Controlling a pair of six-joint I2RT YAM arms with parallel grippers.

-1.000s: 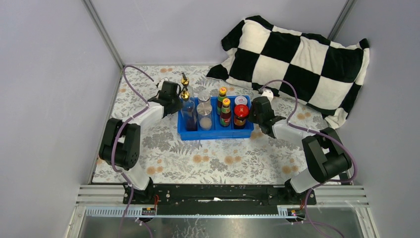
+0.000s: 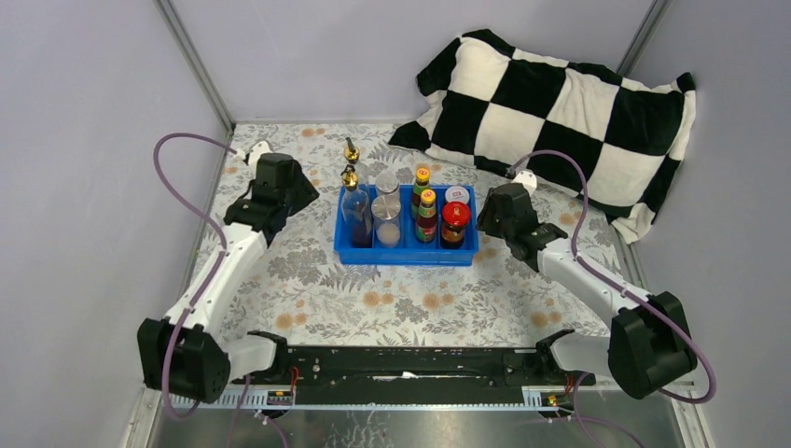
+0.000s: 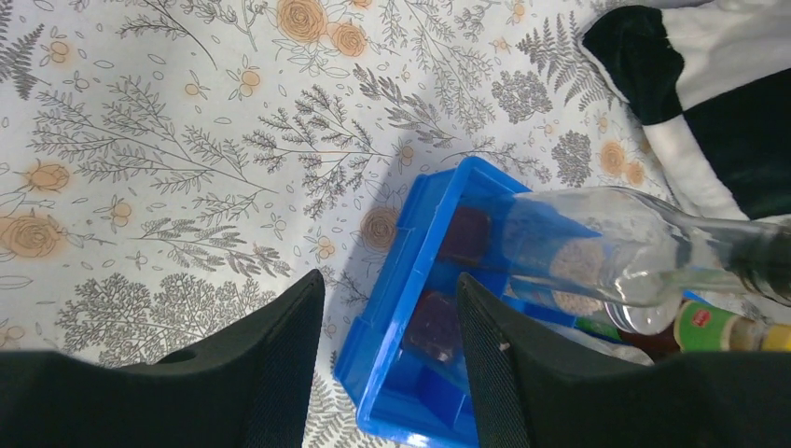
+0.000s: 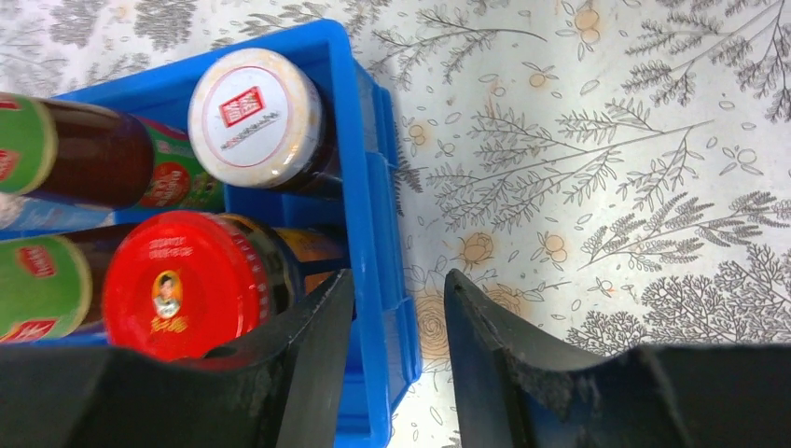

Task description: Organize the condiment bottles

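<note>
A blue caddy [image 2: 404,259] stands on the patterned cloth, filled with condiments in pairs. Two glass bottles [image 2: 355,204] with gold pourers occupy its left end. Clear containers [image 2: 386,217] come beside them, then yellow-capped sauce bottles [image 2: 426,220]. At the right end sit a red-lidded jar [image 2: 456,216] and a white-lidded jar [image 4: 256,117]. My left gripper is open, clear of the caddy's left side in the top view. Close beside the right end, my right gripper [image 2: 483,222] is also open; its fingers [image 4: 324,313] are apart with nothing gripped.
A black-and-white checked pillow [image 2: 550,117] leans at the back right, behind the caddy. The cloth [image 2: 410,313] in front is bare, as are the areas left and right of the caddy apart from my arms.
Both grippers have drawn outward from the caddy's ends, the left farther than the right. The caddy sat slightly higher in the picture a second ago and has settled lower.
</note>
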